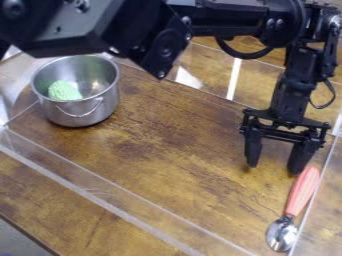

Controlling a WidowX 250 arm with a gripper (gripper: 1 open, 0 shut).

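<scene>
My black gripper (pixel 275 156) hangs at the right of the table, open, with nothing between its fingers. Just below and right of it lies a scoop with a pink handle (pixel 301 192) and a metal head (pixel 282 234). At the left stands a steel pot (pixel 94 105) with a pale green object (pixel 64 90) inside.
The wooden table (pixel 154 170) is clear in the middle and lower left. Clear strips (pixel 80 190) run along its edges. The black arm fills the top of the view.
</scene>
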